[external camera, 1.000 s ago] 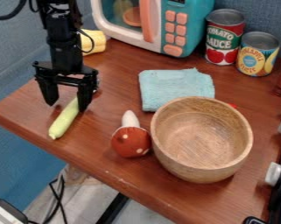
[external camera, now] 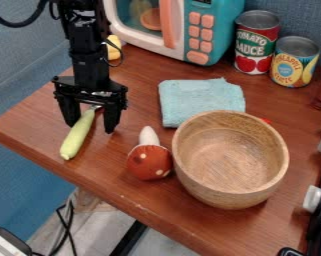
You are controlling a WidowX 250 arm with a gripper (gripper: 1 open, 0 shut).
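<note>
The black gripper (external camera: 91,116) is lowered at the left of the table, its two fingers standing apart on either side of the upper end of a pale yellow-green corn-like vegetable (external camera: 73,142). Whether the fingers touch it is too small to tell. A red-and-white mushroom toy (external camera: 149,160) lies at the centre, beside a wooden bowl (external camera: 230,187). A light blue folded cloth (external camera: 200,98) lies behind the bowl.
A toy microwave (external camera: 203,30) stands at the back, with a yellow object (external camera: 113,52) beside it and two cans (external camera: 256,45) to the right. Black equipment (external camera: 316,215) lines the right edge. The table's front left (external camera: 123,200) is clear.
The gripper has moved slightly right and down over the upper end of the vegetable. The vegetable has shifted slightly to the right; the other things are unchanged.
</note>
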